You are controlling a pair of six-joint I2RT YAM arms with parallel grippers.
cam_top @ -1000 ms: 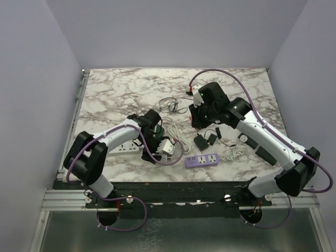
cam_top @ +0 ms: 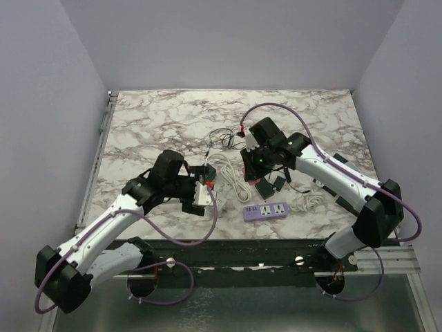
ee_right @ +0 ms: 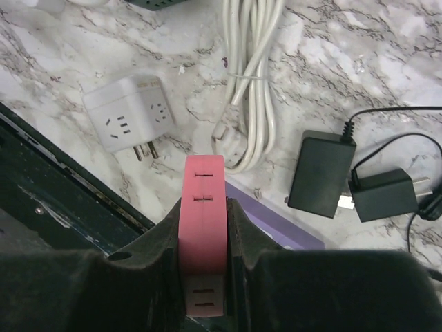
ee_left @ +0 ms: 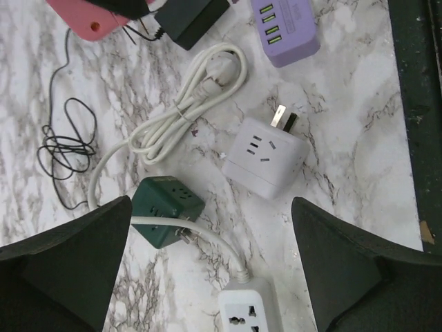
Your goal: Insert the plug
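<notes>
My right gripper is shut on a pink-red plug adapter (ee_right: pixel 204 238), held with its slotted face toward the wrist camera. In the left wrist view, the adapter's pink side (ee_left: pixel 93 22) shows at the upper left edge. My left gripper stands open above the table, nothing between its fingers. Beyond its fingertips lie a white cube adapter (ee_left: pixel 259 155) with prongs up and a green adapter (ee_left: pixel 162 207) crossed by a white cable. The socket end of a white power strip (ee_left: pixel 248 308) shows between the left fingers. A purple power strip (cam_top: pixel 265 211) lies near the front edge.
A coiled white cable (ee_right: pixel 252 76) lies between the adapters. Black power bricks (ee_right: pixel 322 173) with thin cords sit to its right. A thin black cord (cam_top: pixel 228 137) lies tangled farther back. The table's back area is clear.
The left gripper has moved leftward, and its arm now covers the white strip in the top view. The right gripper has come left and toward the front with the pink adapter.
</notes>
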